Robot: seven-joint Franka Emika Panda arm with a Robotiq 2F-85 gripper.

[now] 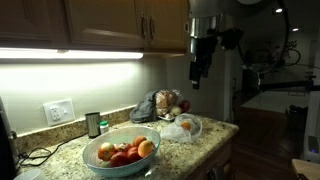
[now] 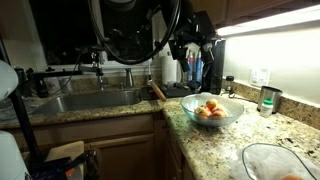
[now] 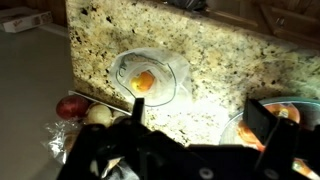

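High over the counter hangs my gripper (image 1: 196, 82), open and empty. Its dark fingers (image 3: 255, 116) stand wide apart in the wrist view. Below it, a clear plastic bag or bowl (image 3: 172, 63) rests on the speckled counter with an orange item (image 3: 143, 81) in it. A pale blue bowl (image 1: 103, 165) holds several red and orange fruits (image 1: 120, 156). Part of that bowl (image 3: 234, 136) shows at the wrist view's lower right, partly behind a finger. My gripper touches none of these.
At the counter's far end are bagged goods (image 1: 165, 103) and red fruit (image 3: 72, 107). A dark canister (image 1: 93, 125) stands by the wall. Cabinets (image 1: 110, 25) hang above. A sink (image 2: 90, 97) lies beyond the bowl. Bare counter (image 3: 214, 75) separates the bowl and clear plastic.
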